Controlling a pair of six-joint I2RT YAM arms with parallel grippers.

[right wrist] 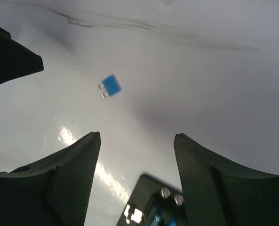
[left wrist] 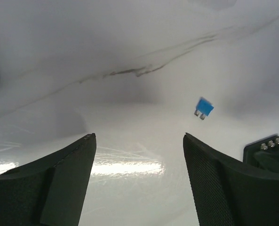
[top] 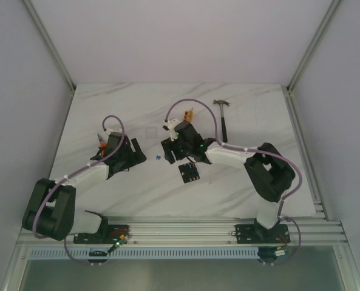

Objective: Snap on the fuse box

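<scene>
A small blue part with metal pins [top: 158, 157] [left wrist: 203, 107] [right wrist: 110, 85] lies on the marble table between my grippers. A black square board with terminals [top: 189, 173] [left wrist: 263, 147] [right wrist: 148, 193] lies just below it in the top view, partly behind fingers in both wrist views. My left gripper [top: 135, 153] stands left of the blue part, fingers apart, nothing between them. My right gripper [top: 171, 152] hangs right of the blue part, above and beside the board, fingers apart and empty.
A hammer [top: 223, 121] and a small orange object [top: 188, 114] lie at the back. An orange-handled tool [top: 101, 140] is partly hidden by the left arm. A faint pale square [top: 151, 132] lies behind the blue part. The front centre is clear.
</scene>
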